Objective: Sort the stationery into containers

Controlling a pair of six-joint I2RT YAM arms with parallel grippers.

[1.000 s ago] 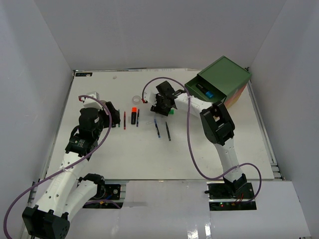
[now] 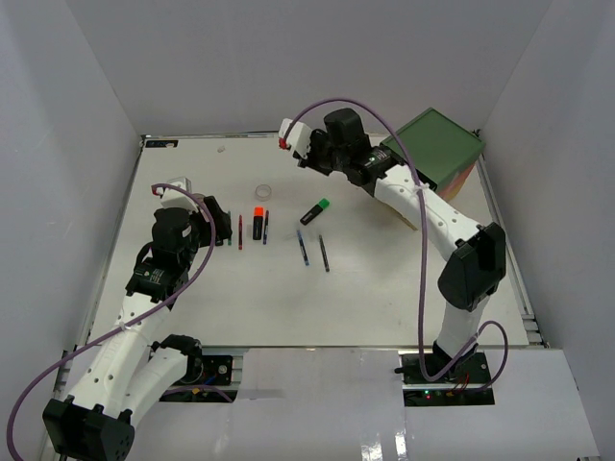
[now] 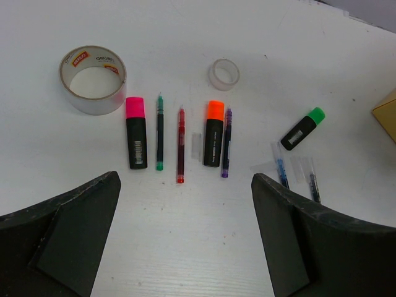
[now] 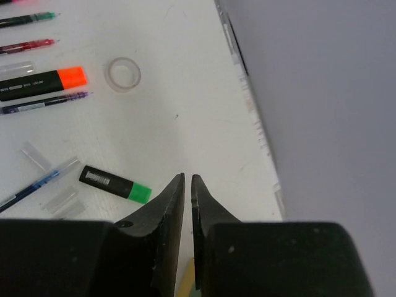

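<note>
Markers with pink (image 3: 136, 133), orange (image 3: 213, 133) and green caps (image 3: 302, 129) and several slim pens (image 3: 181, 145) lie on the white table. A tape roll (image 3: 93, 99) and a clear ring (image 3: 224, 73) lie among them. My left gripper hangs open above the left of the group. My right gripper is raised above the table, behind the green marker; its fingertips are close together with a narrow gap and nothing visible between them. The green organizer (image 2: 432, 139) stands at back right, partly hidden by the right arm.
Clear plastic pieces (image 4: 62, 198) lie beside the pens. The front of the table is clear. Grey walls (image 2: 543, 240) border the sides and back.
My right arm has risen and extended toward the back, away from the green marker, which now shows fully. My left arm has not moved.
</note>
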